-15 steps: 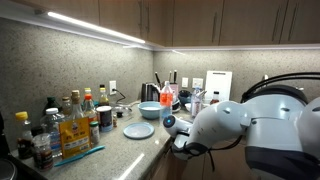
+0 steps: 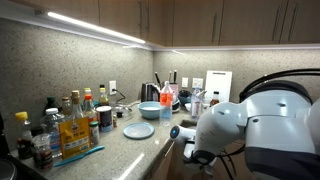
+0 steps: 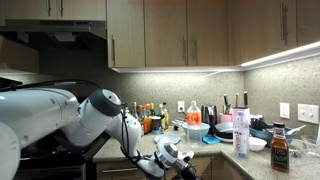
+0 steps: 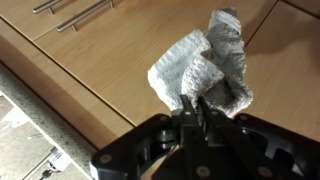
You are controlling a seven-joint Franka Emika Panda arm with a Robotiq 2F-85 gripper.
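A crumpled white cloth (image 4: 205, 65) hangs from my gripper in the wrist view, pinched between the fingertips. The gripper is shut on it. Behind the cloth are the wooden cabinet fronts (image 4: 110, 60), so the gripper is in front of the cabinets, off the counter's edge. In exterior view 1 the arm's wrist (image 2: 200, 155) is low beside the counter, and the cloth cannot be made out there. Exterior view 2 shows the wrist (image 3: 168, 155) below counter height, with the fingertips too dark to tell apart.
Bottles and jars (image 2: 75, 130), a plate (image 2: 139, 130) and a blue bowl (image 2: 150, 110) stand on the counter (image 2: 120, 155). A syrup bottle (image 3: 280, 150) and a water bottle (image 3: 241, 132) are on the right side. Drawer handles (image 4: 83, 14) jut from the cabinets.
In exterior view 1 the arm's wrist has come lower and slightly to the right, toward the camera. The counter items have stayed in place.
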